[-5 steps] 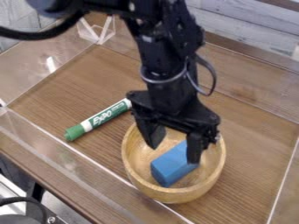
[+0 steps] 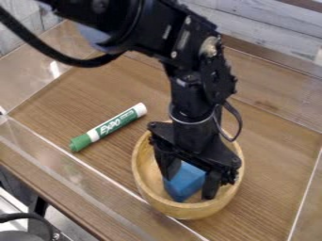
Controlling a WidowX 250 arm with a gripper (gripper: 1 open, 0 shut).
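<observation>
A blue block (image 2: 184,182) rests inside a round tan wooden bowl (image 2: 158,196) at the lower middle. My black gripper (image 2: 194,169) is down in the bowl over the block, its fingers open on either side of it and partly covering it. A white-and-green EXPO marker (image 2: 109,126) lies on the table to the left of the bowl.
The wooden table (image 2: 270,141) is clear to the right and at the upper left. Clear rims or walls edge it, and a dark cable is at the lower left.
My gripper has moved down into the bowl around the blue block, which is now more hidden by it. The marker has not moved.
</observation>
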